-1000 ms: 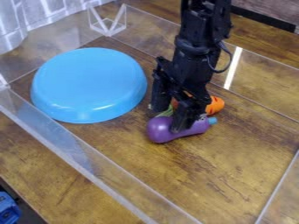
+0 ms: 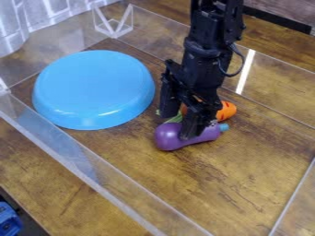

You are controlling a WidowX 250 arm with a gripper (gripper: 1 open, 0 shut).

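My black gripper (image 2: 192, 115) reaches down in the middle of the view, low over a purple eggplant (image 2: 179, 138) that lies on the wooden floor of the tray. An orange carrot (image 2: 224, 110) lies just behind and right of the eggplant, partly hidden by the gripper. The dark fingers overlap the eggplant's upper part, and I cannot tell whether they hold it or how far apart they are.
A large blue bowl-like object (image 2: 92, 85) fills the left side. The wooden surface (image 2: 234, 194) is clear at the front and right. Clear walls edge the tray, and a small blue item (image 2: 7, 221) lies at lower left.
Very little differs. The gripper and the eggplant appear very slightly shifted; the blue object and carrot look the same.
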